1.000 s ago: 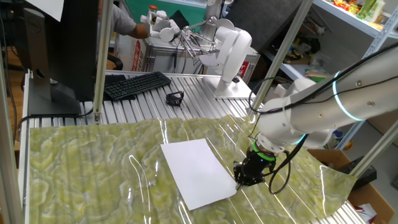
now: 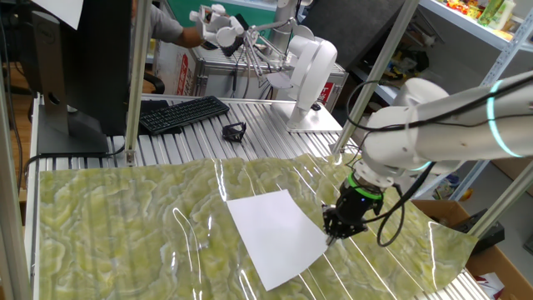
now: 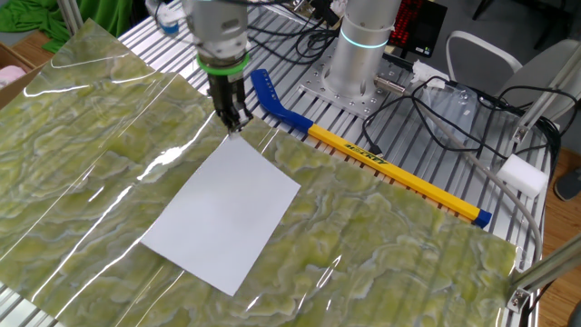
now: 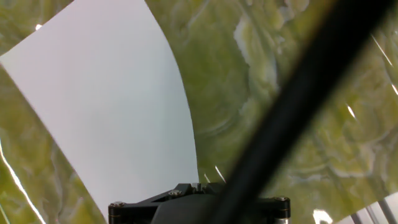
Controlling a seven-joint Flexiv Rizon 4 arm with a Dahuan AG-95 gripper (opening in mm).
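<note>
A blank white sheet of paper slants across the green marbled mat. My gripper is shut on one corner of it, at the sheet's right side in exterior view 1. From the other side, that pinched corner is the far one, with the gripper pointing down above the mat. In the wrist view the paper bends along its right edge and narrows toward the black gripper, so the held corner seems raised. The fingertips' grip itself is mostly hidden there, and a dark cable crosses the right half.
A yellow and blue hockey stick lies along the mat's edge near the robot base. A keyboard and a small black object rest on the slatted table. The mat left of the paper is bare.
My gripper has moved to the right and slightly nearer the camera in exterior view 1. The whole sheet has slid along with its held corner.
</note>
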